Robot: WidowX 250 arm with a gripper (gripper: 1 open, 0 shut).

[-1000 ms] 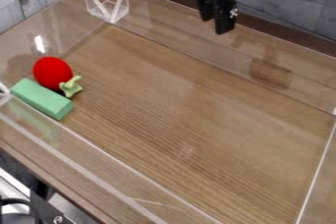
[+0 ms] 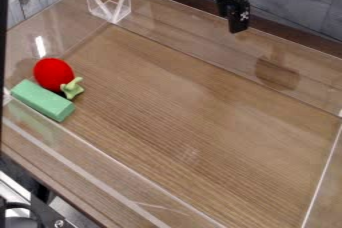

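Note:
The black gripper (image 2: 235, 22) reaches in from the top edge, slightly right of centre, over the back of the wooden table (image 2: 201, 122). It is small and dark here, and I cannot tell whether it is open or shut. A red round object (image 2: 52, 72) with a pale green part lies at the left, with a green block (image 2: 40, 101) just in front of it.
A clear plastic, angular object (image 2: 110, 4) stands at the back left. The centre, right and front of the table are clear. A dark gap runs along the lower left edge.
The gripper has shifted slightly to the right, staying at the back of the table. The objects on the table have not moved.

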